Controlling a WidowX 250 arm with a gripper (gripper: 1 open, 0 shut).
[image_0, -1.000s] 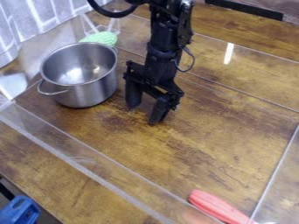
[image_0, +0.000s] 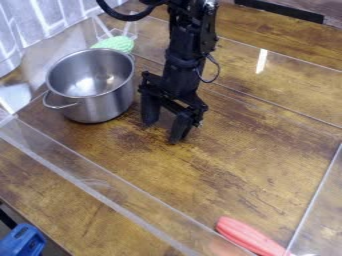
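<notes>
A black robot arm reaches down from the top centre to the wooden table, its gripper low over the surface just right of a steel pot. The gripper's two dark fingers stand apart with a gap between them, so it is open and holds nothing.
A pale green item lies behind the pot. A pink-red object lies at the front right, and a blue object is at the bottom left corner. The table's middle front and right side are otherwise clear.
</notes>
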